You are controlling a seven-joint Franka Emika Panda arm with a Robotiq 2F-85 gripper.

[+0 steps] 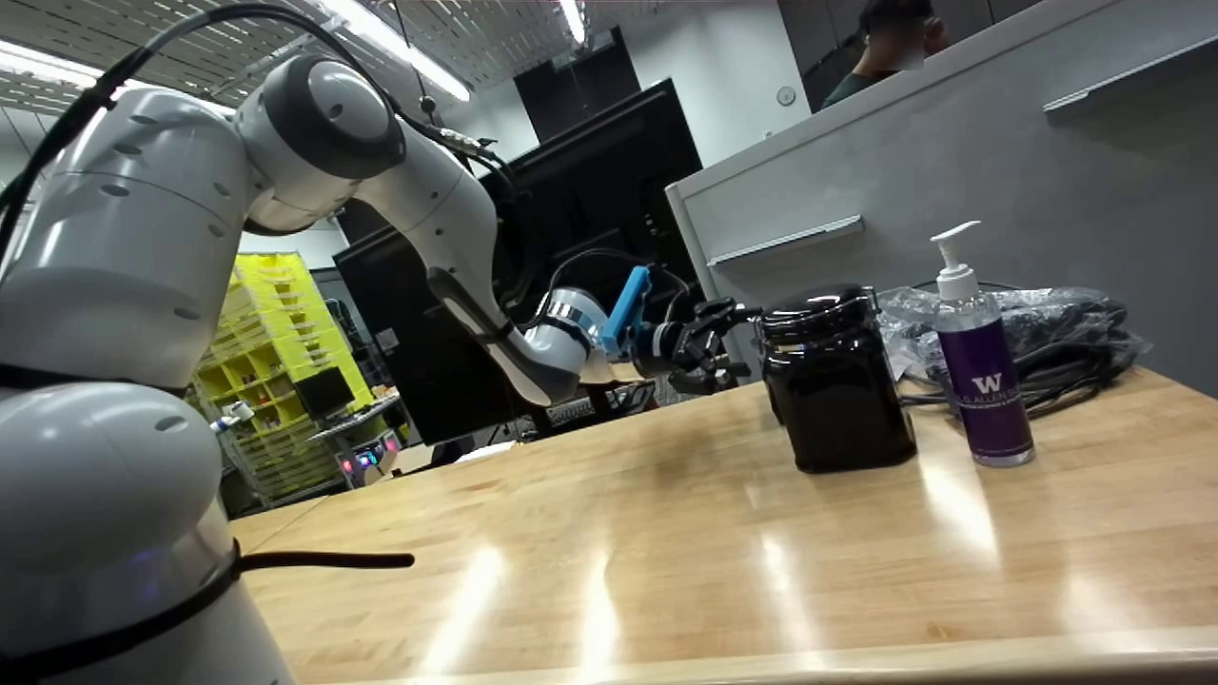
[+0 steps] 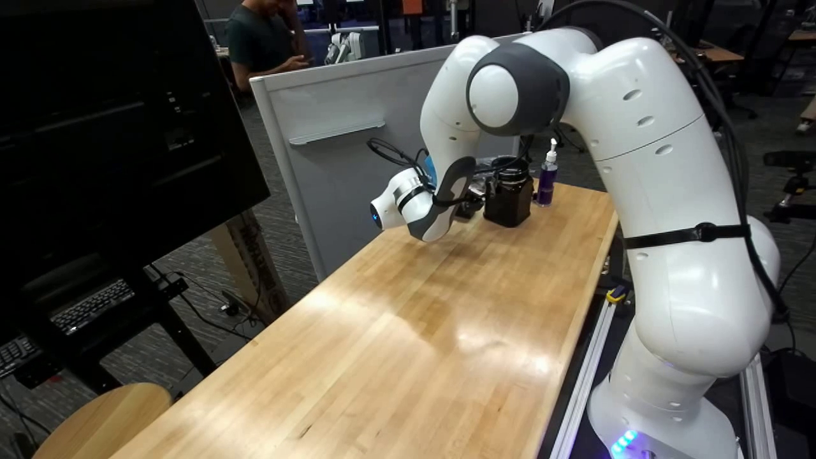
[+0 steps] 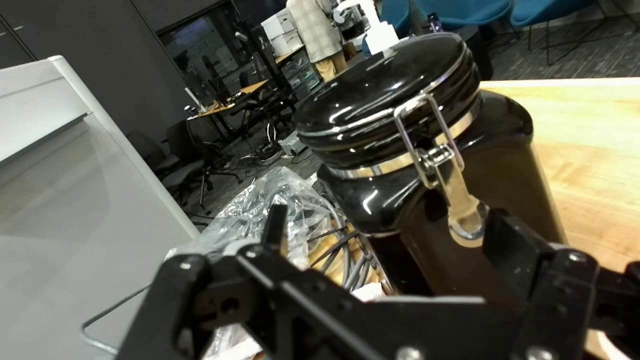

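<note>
A glossy black jar point(image 1: 842, 394) stands upright on the wooden table, its lid point(image 3: 384, 90) down on top. The wire clasp point(image 3: 436, 157) on its side faces the wrist camera. My gripper point(image 1: 731, 346) is beside the jar, on the clasp side, fingers apart. In the wrist view the gripper has one finger point(image 3: 514, 255) in front of the jar just right of the clasp's metal tab. Its other finger point(image 3: 276, 228) stands left of the jar, before the plastic. Nothing is held. Whether the right finger touches the tab, I cannot tell.
A purple-labelled pump bottle point(image 1: 989, 371) stands on the jar's far side. Clear plastic and black cables point(image 1: 1056, 342) lie behind, near the grey partition point(image 1: 971, 183). The table point(image 2: 367, 329) towards my base is bare.
</note>
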